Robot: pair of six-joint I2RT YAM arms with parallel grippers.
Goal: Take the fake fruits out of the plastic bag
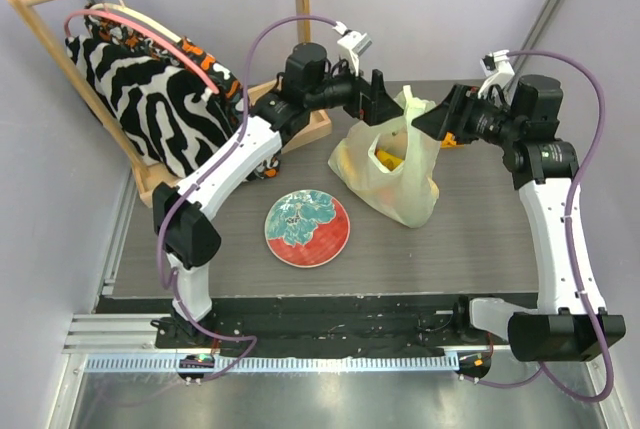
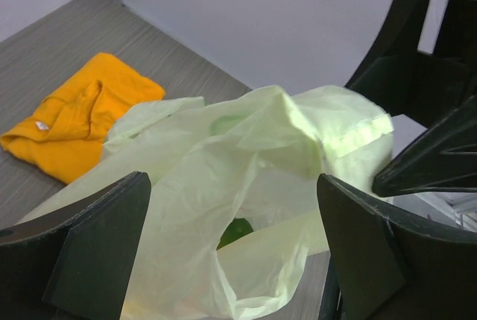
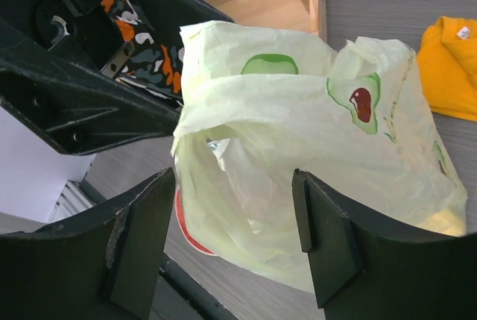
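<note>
A pale green plastic bag (image 1: 385,184) stands on the table, yellow fruit (image 1: 388,157) visible through its opening. Both grippers reach to its upper part from either side. My left gripper (image 1: 375,94) is open at the bag's top, the bag's film (image 2: 231,163) between and beyond its fingers. My right gripper (image 1: 440,114) faces it from the right, fingers apart, with the bag's top (image 3: 253,51) in front of them. In the right wrist view the left gripper's fingers touch or nearly touch the bag's edge.
A red-and-teal plate (image 1: 307,239) lies left of the bag. An orange cloth (image 2: 82,118) lies behind it. A wooden rack (image 1: 90,99) with patterned fabric stands at the left. The table's front and right are clear.
</note>
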